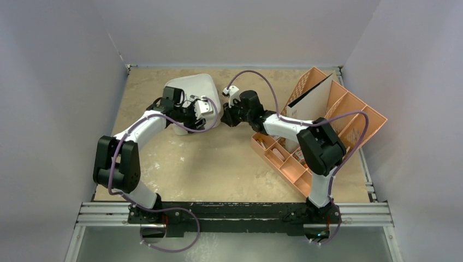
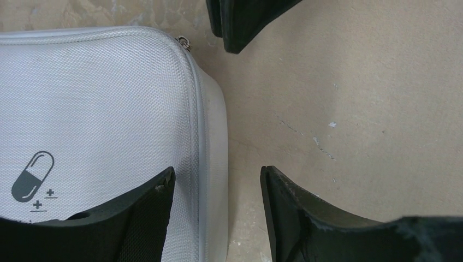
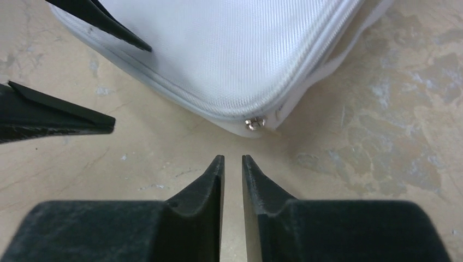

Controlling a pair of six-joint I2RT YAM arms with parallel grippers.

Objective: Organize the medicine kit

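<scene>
A white zippered bag [image 1: 191, 84] with a pill logo lies on the table, partly under my left arm. My left gripper is open over the bag's side edge [image 2: 213, 125], nothing between its fingers. My right gripper faces the bag's corner, where a metal zipper pull [image 3: 255, 123] shows. Its fingers are a narrow gap apart with nothing between them, just short of the pull. Dark fingers of the left gripper reach into the upper left of the right wrist view.
An open orange compartment organizer [image 1: 289, 173] with small items and a white panel [image 1: 311, 103] stands on the right under my right arm. The front middle and left of the table [image 1: 207, 169] are clear.
</scene>
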